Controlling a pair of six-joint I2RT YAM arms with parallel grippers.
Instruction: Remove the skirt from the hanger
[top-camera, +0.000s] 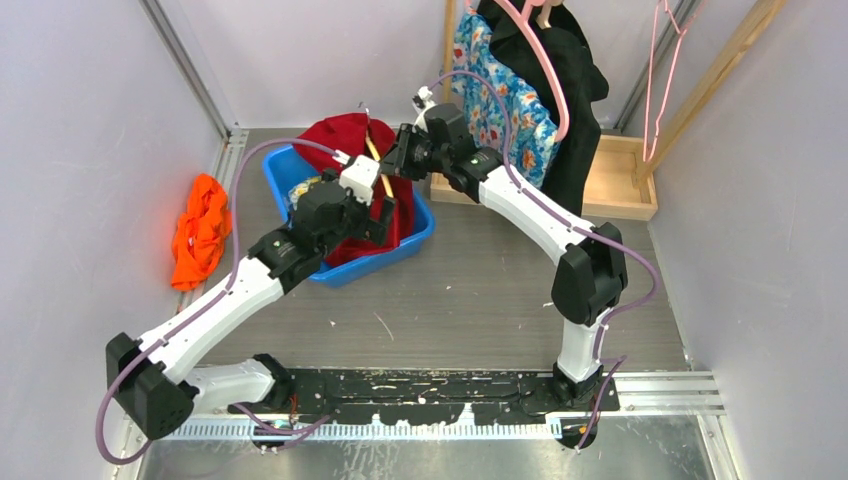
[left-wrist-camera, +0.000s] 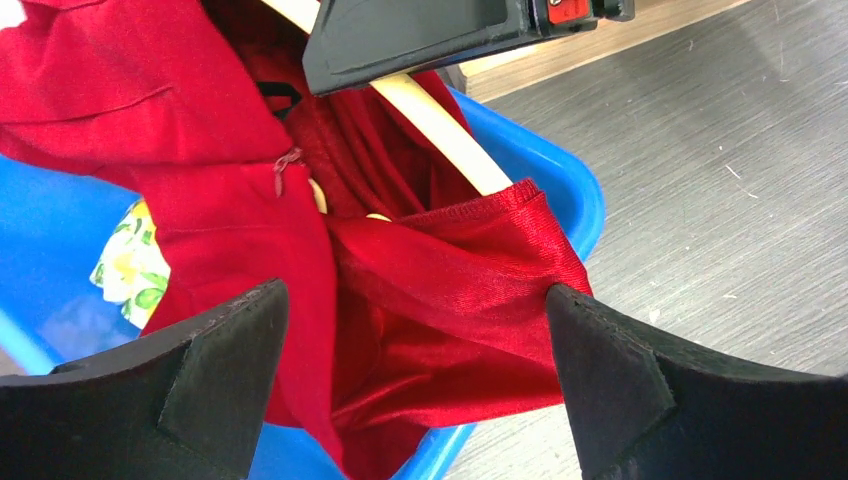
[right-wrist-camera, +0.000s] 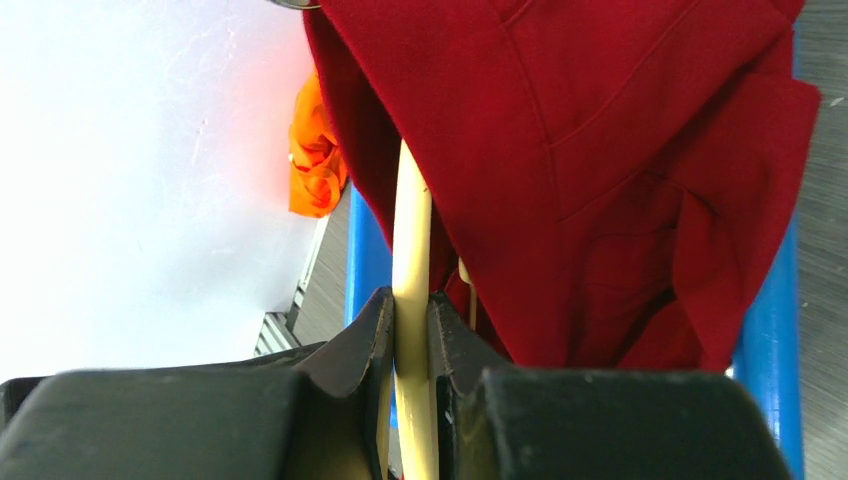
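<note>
A red garment (top-camera: 335, 135) (left-wrist-camera: 240, 250) (right-wrist-camera: 580, 150) lies in the blue tub (top-camera: 420, 230) (left-wrist-camera: 570, 190), partly covering a cream hanger (left-wrist-camera: 440, 130) (right-wrist-camera: 412, 250). My right gripper is closed around the hanger's bar in the right wrist view; in the top view it (top-camera: 395, 160) is over the tub's back part. My left gripper stands open above the red cloth at the hanger's end, its fingers wide apart with the cloth showing between them.
An orange cloth (top-camera: 200, 230) lies by the left wall. At the back right, a wooden rack (top-camera: 615, 185) carries blue floral and black garments and pink hangers. The floor in front of the tub is clear.
</note>
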